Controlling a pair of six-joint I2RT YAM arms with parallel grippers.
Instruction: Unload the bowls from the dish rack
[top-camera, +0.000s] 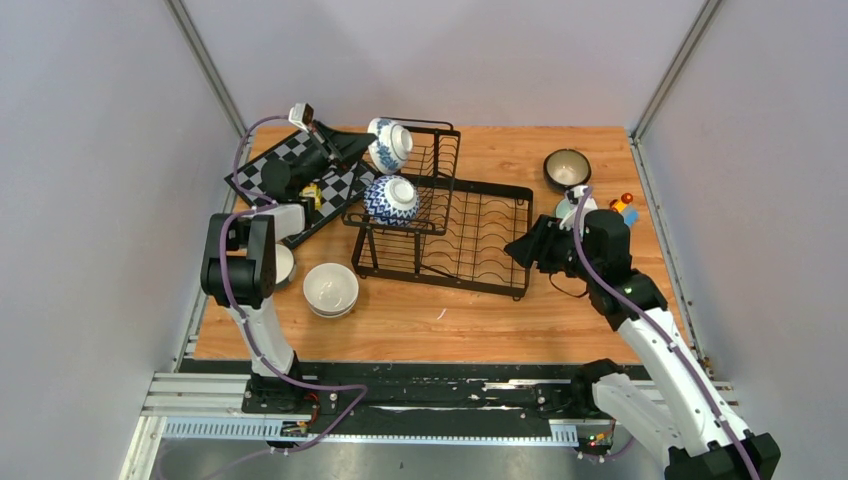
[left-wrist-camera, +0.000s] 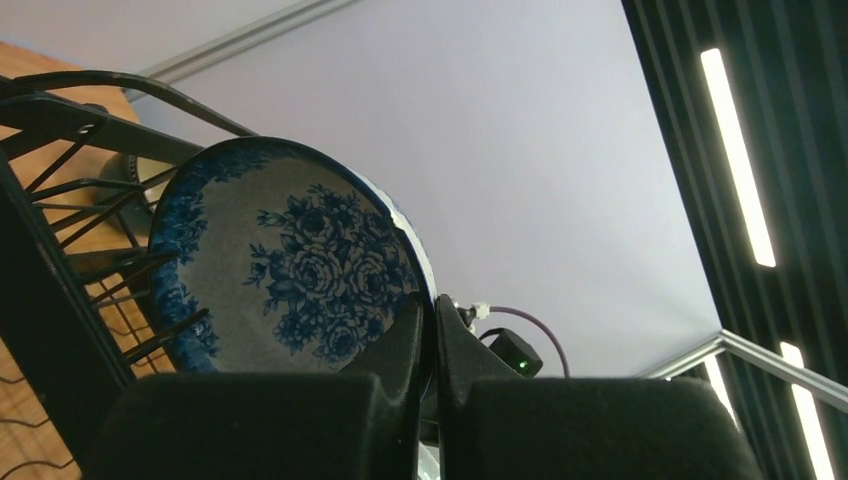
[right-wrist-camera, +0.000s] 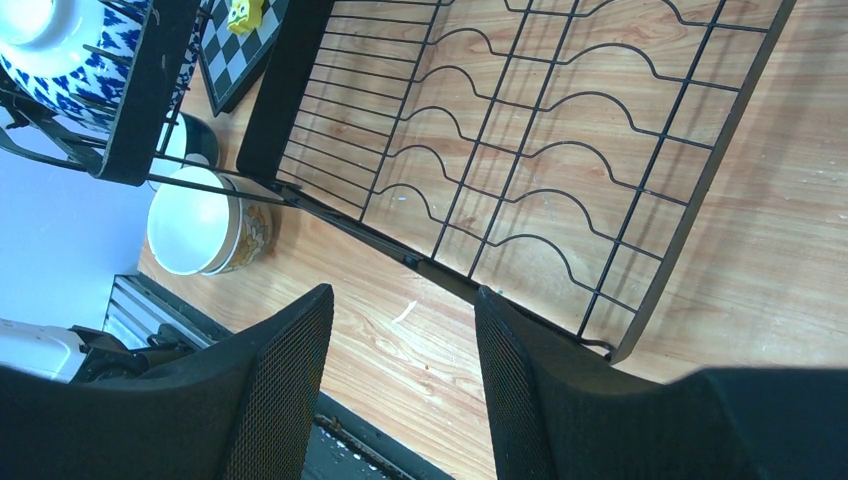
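A blue-flowered white bowl (top-camera: 390, 146) is at the back left of the dish rack's upper tier (top-camera: 436, 204), tilted on its side. My left gripper is shut on its rim, and in the left wrist view the inside of the bowl faces the camera, with rack prongs close to its left edge. In front of it a second bowl (top-camera: 391, 200), with a blue zigzag pattern, leans in the same tier. To the right of the rack my right gripper stands open, with nothing between its fingers.
Stacked white bowls (top-camera: 330, 290) stand front left, another bowl (top-camera: 284, 264) beside the left arm. A checkered board (top-camera: 290, 150) lies under that arm. The rack's lower tier (right-wrist-camera: 560, 150) is empty. A dark-rimmed bowl (top-camera: 567, 168) and small toys (top-camera: 625, 208) sit back right. The front table is mostly clear.
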